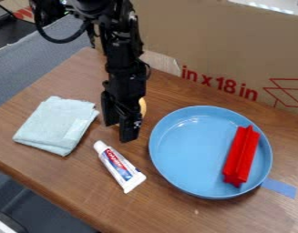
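My black gripper (pixel 122 116) is low over the middle of the table, open, between the folded cloth and the blue plate. A yellow round object (pixel 141 106) is mostly hidden behind it; whether it lies between the fingers I cannot tell. A pale blue cloth (pixel 54 122) lies at the left. A toothpaste tube (pixel 120 167) lies in front of the gripper. The blue plate (pixel 184 158) at the right holds a red elongated object (pixel 240 155).
A cardboard box (pixel 224 55) stands along the back. Bare wooden table (pixel 138 209) shows at the front, with a piece of blue tape (pixel 278 187) at the right.
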